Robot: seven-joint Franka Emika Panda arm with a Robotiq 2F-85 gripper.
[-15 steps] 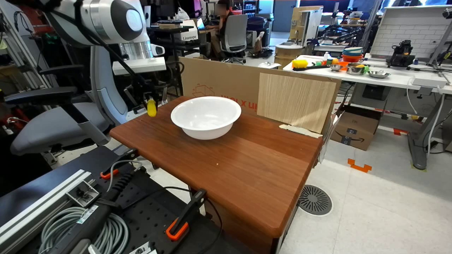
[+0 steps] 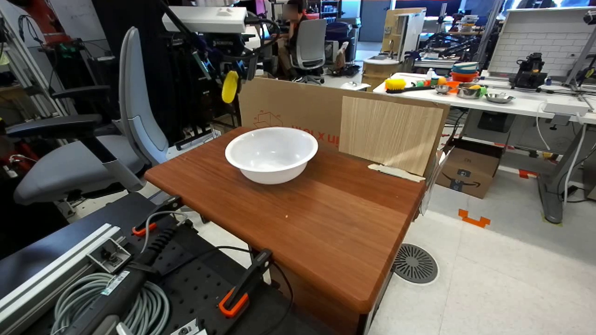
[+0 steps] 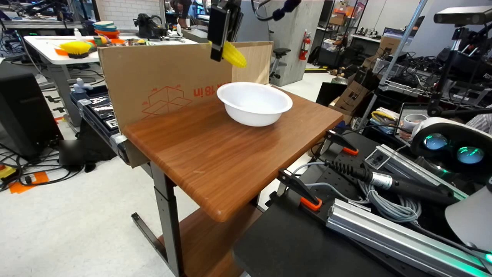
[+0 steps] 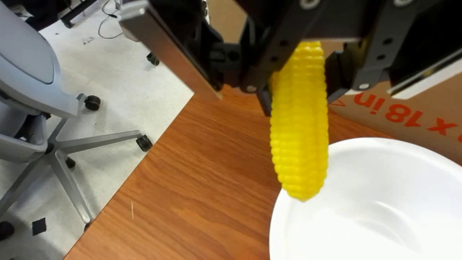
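A yellow toy corn cob (image 4: 301,130) is held by one end in my gripper, whose fingers press on its two sides. In exterior view 1 the corn (image 2: 230,87) hangs in the air, well above the table and up to the left of the white bowl (image 2: 272,155). Exterior view 2 shows the corn (image 3: 233,55) tilted below the dark gripper (image 3: 218,50), higher than the bowl (image 3: 254,104) and apart from it. The bowl stands upright on the wooden table, and the part of its inside that shows is empty.
The brown table (image 2: 313,223) is otherwise bare. A cardboard panel (image 3: 166,83) stands along its far edge, behind the bowl. Orange-tipped clamps (image 2: 246,284) grip the near edge, and a grey chair (image 2: 139,106) stands beyond the left end.
The corn has risen and moved right, from low over the table's left end to higher up, closer to the bowl. The arm has lifted with it. The bowl has not moved.
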